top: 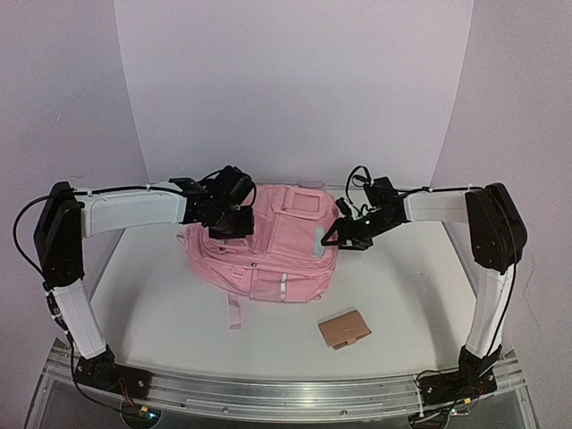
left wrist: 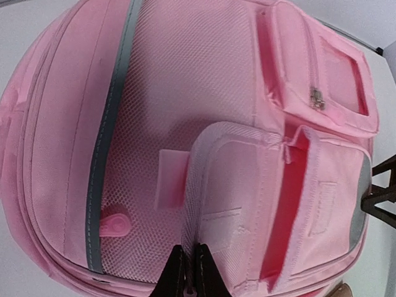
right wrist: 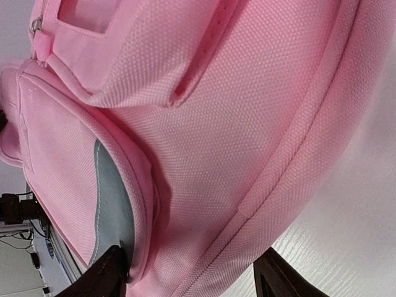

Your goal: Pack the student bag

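Observation:
The pink bag (top: 295,232) lies on the table with its strap end toward the front. In the left wrist view, the folded-up edge of a pink flap (left wrist: 213,173) runs down between the fingertips of my left gripper, which is shut on it. My right gripper stands open at the bag's right side, its fingers apart on either side of the pink fabric. One finger (right wrist: 106,275) sits by a grey panel (right wrist: 114,198) of the bag. A brown notebook-like item (top: 345,329) with a small tab lies on the table in front of the bag.
Grey walls stand at the back and sides, and a metal rail (top: 277,386) runs along the front. Bare white table (top: 161,313) is left of and in front of the bag.

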